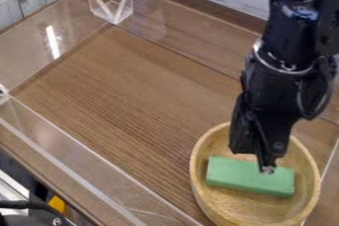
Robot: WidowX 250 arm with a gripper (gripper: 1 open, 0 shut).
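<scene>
A green rectangular block [249,176] lies in a round wooden bowl [212,200] at the bottom right. My black gripper [257,149] hangs over the back part of the bowl, just above the block. It looks shut, with nothing visible between its fingers.
The wooden table [119,91] is clear to the left of the bowl. Clear plastic edging runs along its left side, with a small clear piece [111,6] at the far left corner and a pale wall behind.
</scene>
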